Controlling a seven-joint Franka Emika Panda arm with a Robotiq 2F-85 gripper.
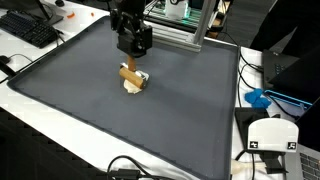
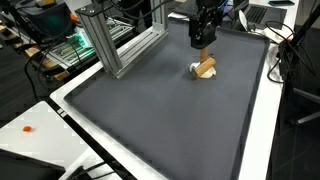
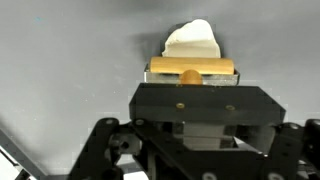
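Observation:
My gripper points down, shut on the upright handle of a wooden roller. The roller's bar lies level across a flat piece of white dough on the dark mat and appears to touch it. In the wrist view, the bar crosses the near side of the dough, whose far part stays uncovered. A black block of my gripper hides what lies nearer. From the second exterior view, dough shows on both sides of the roller.
The grey mat is broad and clear around the dough. A silver frame stands at the mat's edge. Off the mat lie a keyboard, a blue object, a white device and loose cables.

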